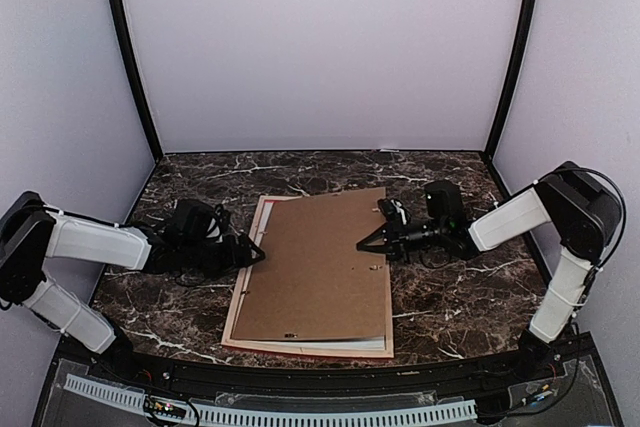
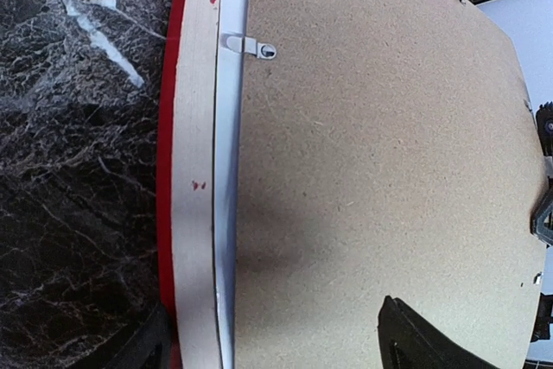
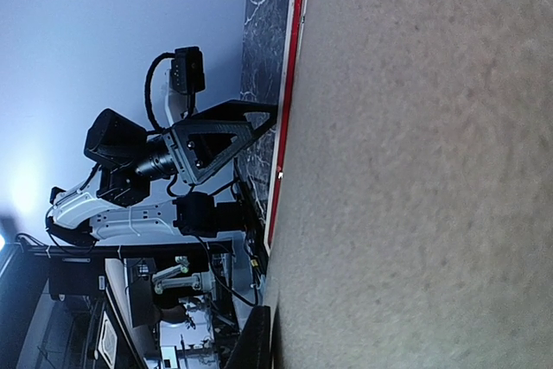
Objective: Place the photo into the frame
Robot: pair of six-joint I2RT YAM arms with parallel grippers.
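A brown backing board [image 1: 315, 267] lies tilted over the picture frame [image 1: 236, 317], its right side raised. Along the board's left edge, a white strip shows between it and the frame's pale wooden rim [image 2: 195, 170]; whether that strip is the photo I cannot tell. My right gripper [image 1: 366, 245] is shut on the board's right edge. In the left wrist view, my left gripper is part open, its fingertips [image 2: 406, 334] apart, straddling the frame's left rim and the board's edge. The board fills most of the right wrist view and hides the frame beneath.
Small metal clips sit along the board's edges, two clips [image 2: 252, 47] on its left side. Dark marble tabletop [image 1: 450, 307] is bare to both sides of the frame. A white perforated strip [image 1: 300, 415] runs along the front.
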